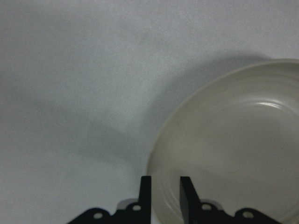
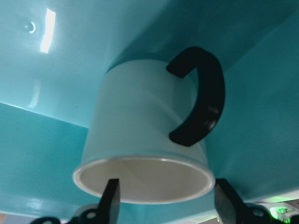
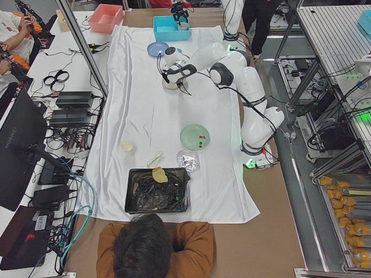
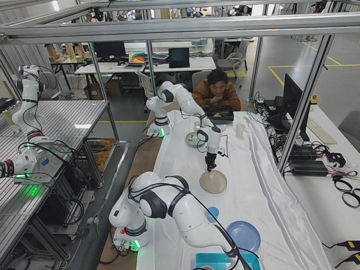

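Observation:
A beige plate (image 4: 213, 185) (image 1: 233, 140) lies on the white cloth, with my left gripper (image 4: 210, 167) just over its rim, fingers parted and the rim seen between them. My right gripper is open in the blue bin (image 3: 164, 32) (image 4: 211, 260), its fingers either side of the rim of a white mug (image 2: 135, 107) with a black handle; whether they touch it I cannot tell.
A blue plate (image 4: 243, 236), blue cup (image 4: 212, 214), green plate (image 3: 194, 136), cream cup (image 3: 127, 147), crumpled foil (image 3: 188, 160) and black bin (image 3: 139, 191) share the cloth. A person sits at the far end.

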